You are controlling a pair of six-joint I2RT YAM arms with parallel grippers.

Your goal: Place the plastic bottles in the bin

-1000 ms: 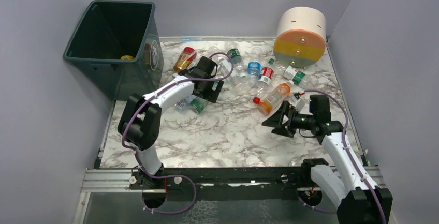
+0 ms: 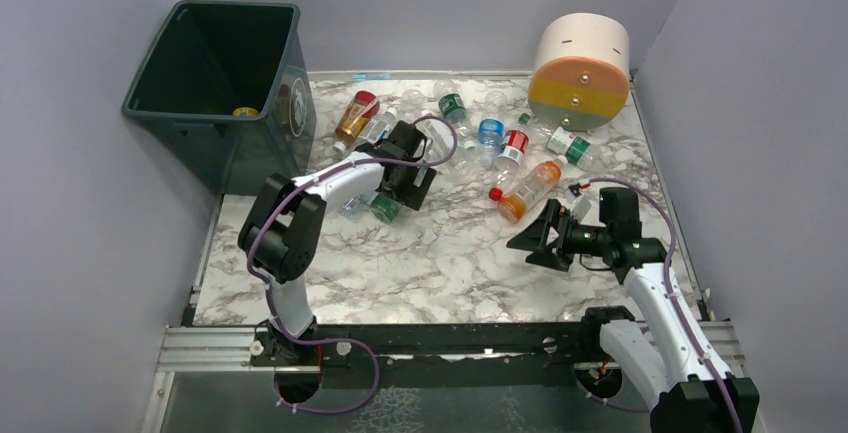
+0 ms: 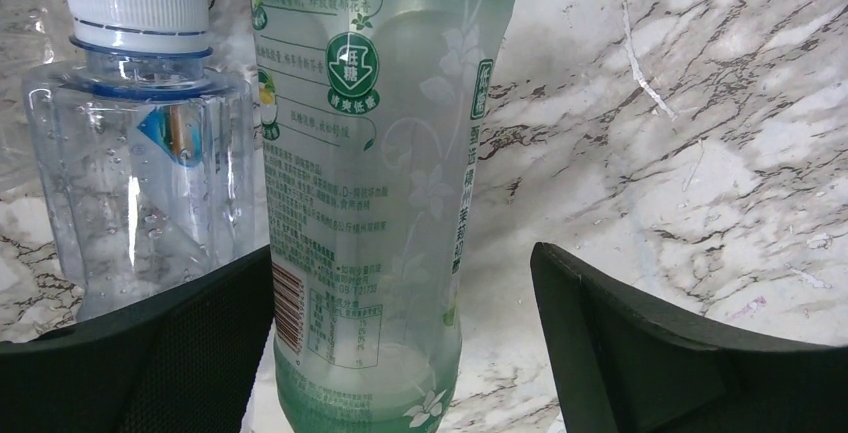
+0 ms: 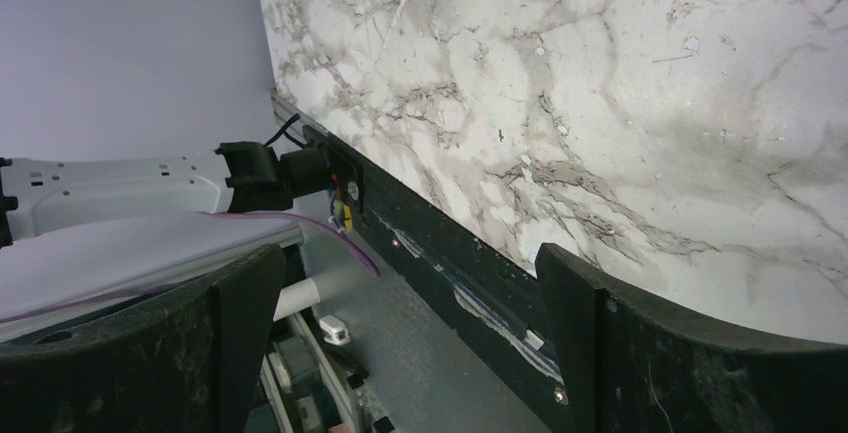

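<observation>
My left gripper stands open low over a green-labelled bottle [image 3: 370, 183], which lies between its fingers; a clear bottle with a white cap [image 3: 140, 173] lies beside it. In the top view, several plastic bottles, including an orange one [image 2: 530, 191] and a brown one [image 2: 355, 118], lie across the back of the marble table [image 2: 440, 263]. The dark green bin [image 2: 215, 143] stands at the back left. My right gripper [image 2: 540, 233] hangs open over the table at the right, below the orange bottle, with bare marble beneath it in its wrist view.
A white cylinder with an orange and yellow face [image 2: 578, 68] sits at the back right, next to bottles. The front half of the table is clear. Grey walls enclose the sides and back.
My left arm and gripper have shifted slightly right and toward the table's front, over the green-labelled bottle. The right arm has barely moved.
</observation>
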